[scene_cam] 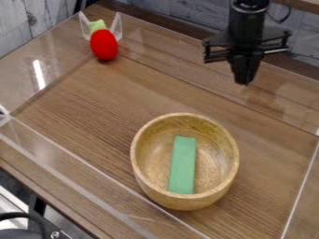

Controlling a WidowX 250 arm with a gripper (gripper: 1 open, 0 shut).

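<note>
My black gripper (241, 69) hangs above the back right of the wooden table, shut with nothing visible between its fingers. A wooden bowl (145, 149) sits at the front centre with a green block (184, 166) lying inside it. A red object (104, 46) stands at the back left, with a light green piece (96, 26) just behind it.
The middle of the wooden table (149, 89) is clear. A grey wall runs along the back, and the table's edge shows at the lower left with a dark cable beside it.
</note>
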